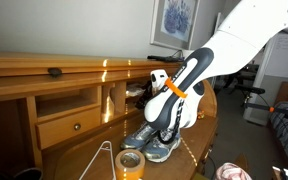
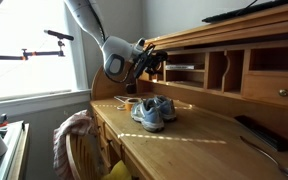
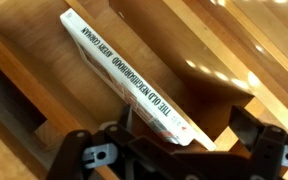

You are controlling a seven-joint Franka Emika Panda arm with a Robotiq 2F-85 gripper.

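Observation:
My gripper is open, its two dark fingers spread at the lower edge of the wrist view with nothing gripped. Below and between them, a white box or book (image 3: 134, 85) with dark lettering along its narrow face lies in a wooden compartment (image 3: 164, 50). From exterior view 2, the gripper (image 2: 147, 66) hangs at the front of the desk's upper shelves (image 2: 184, 72). The arm largely covers that spot in exterior view 1, so the compartment's contents are hard to make out there.
A pair of grey shoes (image 2: 149, 112) stands on the desk top (image 2: 199, 140) beneath the arm. Nearby are a roll of orange-brown packing tape (image 1: 130, 166) and a thin white wire frame (image 1: 102, 156). A small drawer (image 1: 70, 126) is closed. A chair (image 2: 82, 158) stands in front.

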